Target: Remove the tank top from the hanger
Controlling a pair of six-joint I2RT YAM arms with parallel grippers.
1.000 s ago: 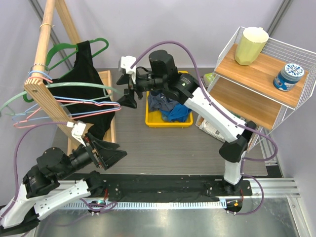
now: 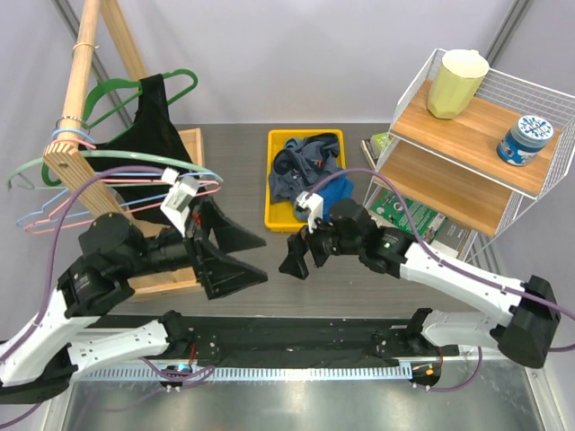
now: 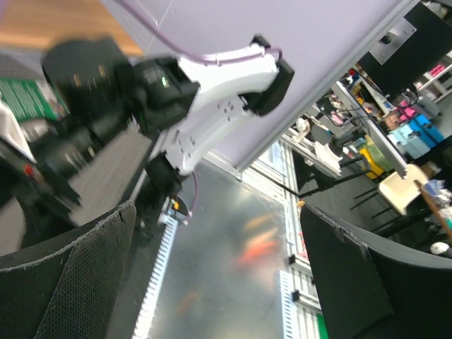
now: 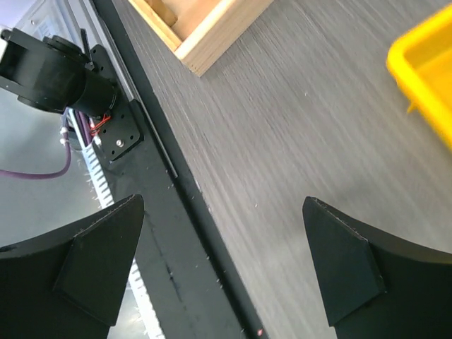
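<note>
The black tank top [image 2: 160,117] hangs on the green hanger [image 2: 184,88] at the back of the wooden rack, top left. Its lower part is partly covered by nearer hangers and my left arm. My left gripper [image 2: 256,260] stands open in front of the rack, apart from the garment. Between its fingers in the left wrist view there is only background. Over the grey floor in the middle, my right gripper [image 2: 289,262] is open as well. Its fingers [image 4: 346,261] have nothing between them, and the tank top is outside both wrist views.
Pale green, blue and pink hangers [image 2: 135,158] hang empty on the near end of the wooden rack [image 2: 70,171]. A yellow bin [image 2: 269,215] of dark and blue clothes sits at centre back. A wire shelf [image 2: 503,171] fills the right side. Both grippers are close together.
My right arm has swung back from near the rack, toward the front and right. The left arm has risen and moved rightward. The tank top stays on the hanger; some near hangers have shifted.
</note>
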